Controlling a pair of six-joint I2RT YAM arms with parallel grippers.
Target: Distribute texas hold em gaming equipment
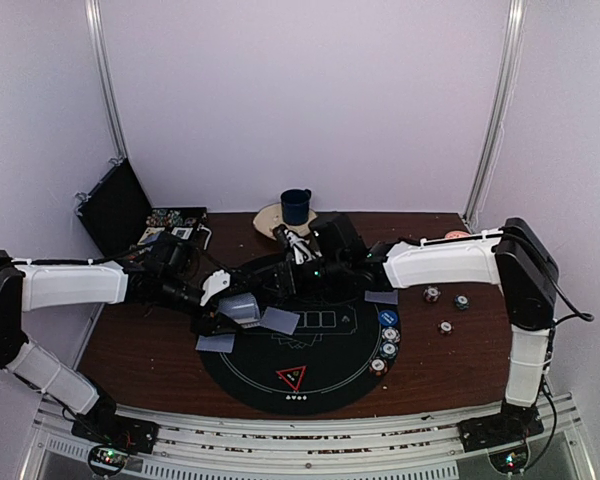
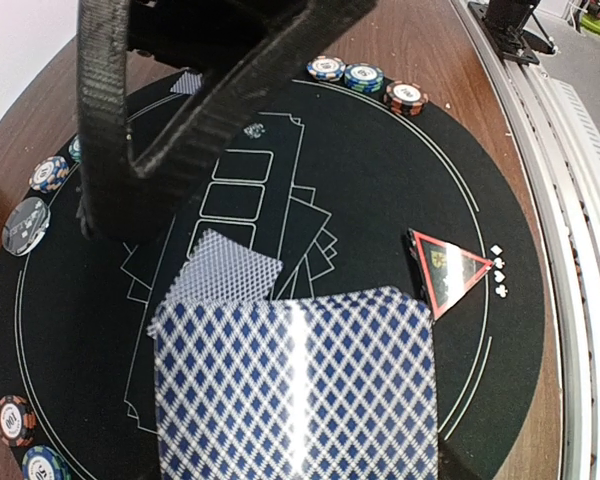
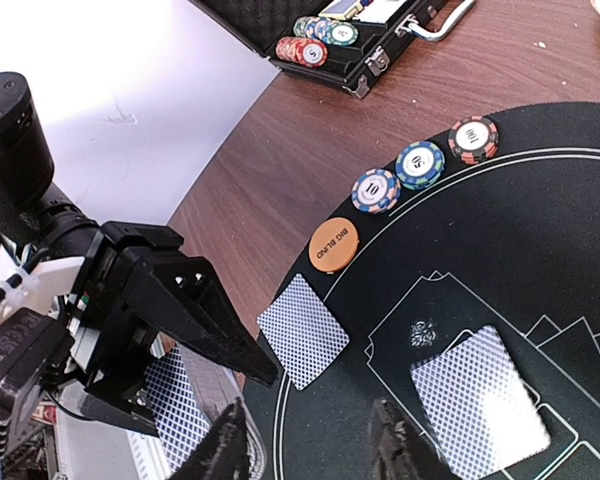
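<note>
The black poker mat (image 1: 310, 375) lies on the wooden table. My left gripper (image 1: 220, 315) is shut on a deck of blue-checked cards (image 2: 295, 380), held over the mat. Single face-down cards lie at the mat's middle (image 3: 478, 398) and near its edge (image 3: 302, 330). My right gripper (image 1: 287, 262) is raised right of the deck; its fingertips blur at the bottom of the right wrist view, parted with no card visible between them. A red-bordered triangle (image 2: 447, 268) and chips (image 2: 405, 97) sit on the mat.
An open chip case (image 1: 170, 220) stands at back left, a mug (image 1: 295, 205) on a round board (image 1: 272, 220) at the back. Loose chips (image 1: 445, 327) lie on the table's right side.
</note>
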